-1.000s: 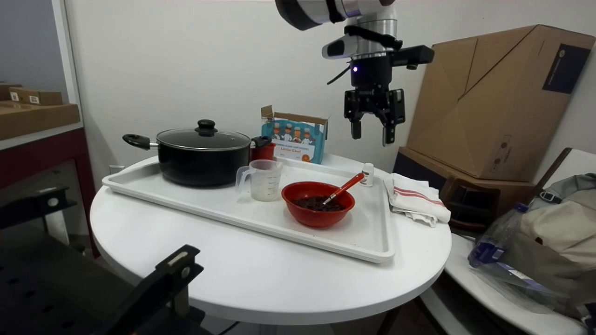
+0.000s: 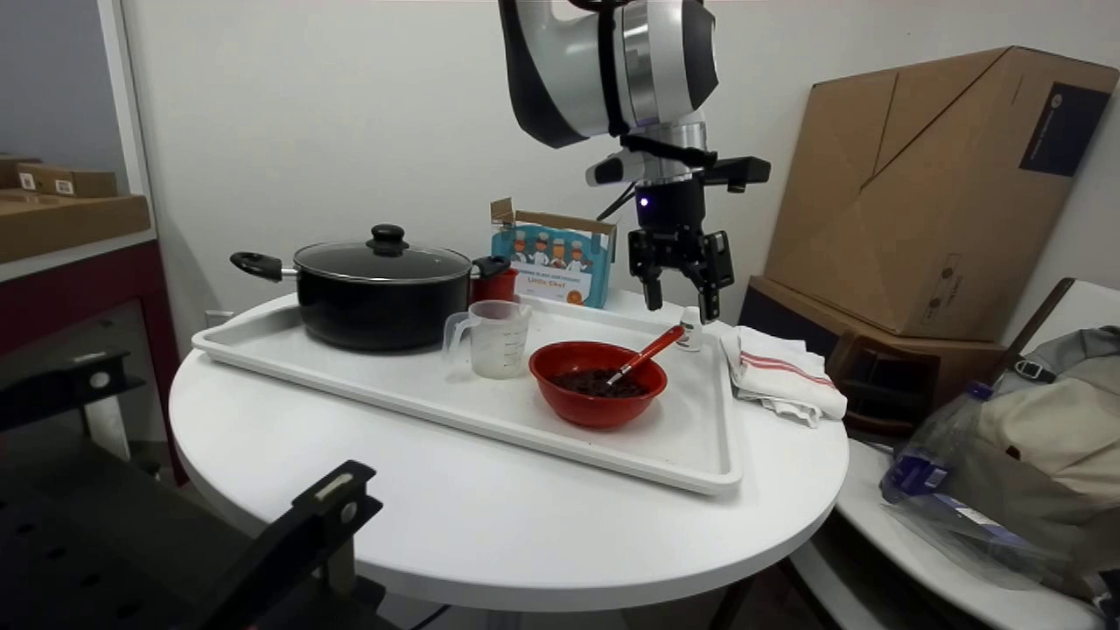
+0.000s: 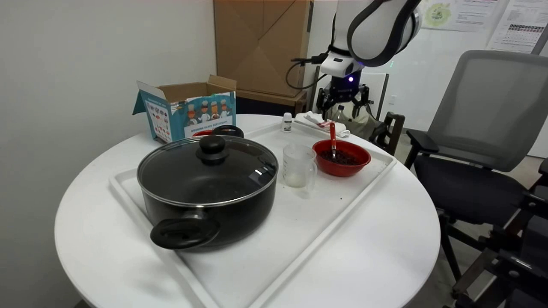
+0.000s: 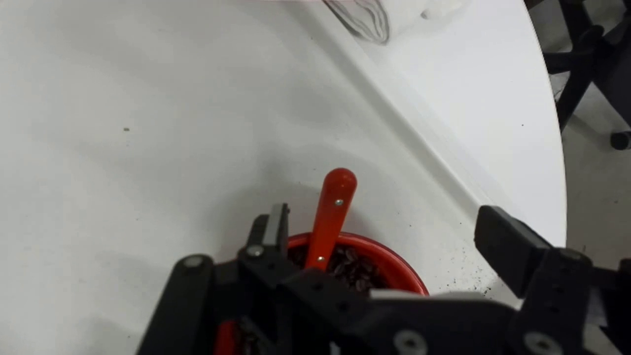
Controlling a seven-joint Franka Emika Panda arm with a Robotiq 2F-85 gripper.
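Observation:
My gripper (image 2: 682,311) hangs open above the back right part of the tray, with nothing held. In the wrist view its fingers stand wide apart, and the red handle of a spoon (image 4: 332,207) shows between them, farther below. That spoon leans in a red bowl (image 2: 595,413) of dark beans (image 3: 339,157), its handle pointing up over the rim. Part of the bowl is hidden behind the gripper in the wrist view. A clear measuring cup (image 2: 498,339) stands beside the bowl. Behind them is a small white bottle (image 3: 287,122), partly covered by a finger in exterior view 1.
The white tray (image 2: 462,416) also carries a lidded black pot (image 3: 205,205). A folded towel (image 2: 782,376) lies right of the tray, and an open blue box (image 3: 195,114) stands behind it. The table's front (image 2: 441,504) is clear.
The arm has come down and slightly left in exterior view 1, bringing my gripper closer to the tray. The objects on the table have not moved.

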